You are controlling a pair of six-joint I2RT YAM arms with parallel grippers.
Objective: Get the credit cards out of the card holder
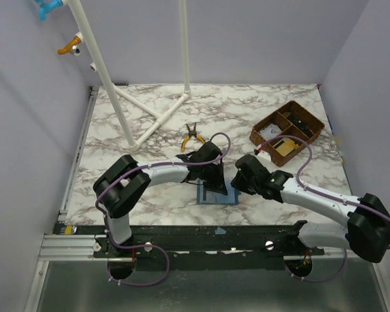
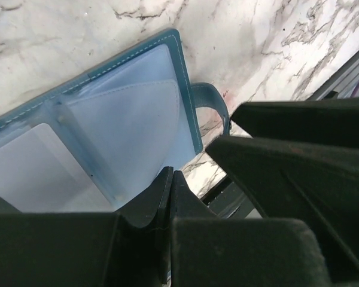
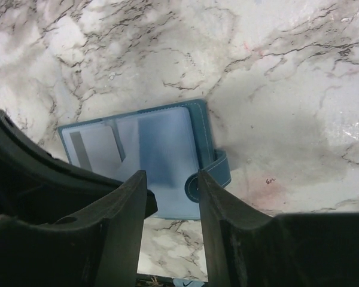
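The card holder [image 1: 211,196] lies flat on the marble table, with blue edges and clear pockets. A white card sits in one pocket; the same card [image 3: 93,148] shows a dark stripe in the right wrist view. My left gripper is shut above the holder, nothing visible between its tips. On the holder's other side, my right gripper is part open over the edge carrying the blue strap [image 3: 214,170]. The strap's rounded end is beside one fingertip, partly covered by it; contact cannot be judged. In the top view the arms cover much of the holder.
Yellow-handled pliers [image 1: 192,136] lie behind the holder. A brown divided box [image 1: 263,140] stands at the back right. A white pipe frame [image 1: 157,123] occupies the back left. Bare table remains at the left.
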